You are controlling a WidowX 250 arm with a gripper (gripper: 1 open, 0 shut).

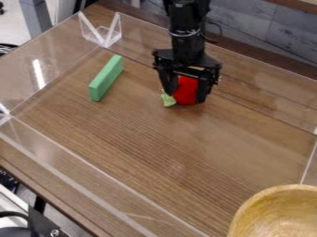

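Observation:
The black robot gripper [186, 79] reaches down from the top centre over a red object [188, 93], which has a small pale green piece [169, 100] at its lower left. The dark fingers are around or just above the red object and partly hide it; whether they touch it or are closed on it cannot be told.
A green bar [107, 78] lies on the wooden table [148, 167] to the left. A clear plastic holder [102, 30] stands at the back left, and a yellow bowl [279, 218] is at the front right. The middle and front of the table are clear.

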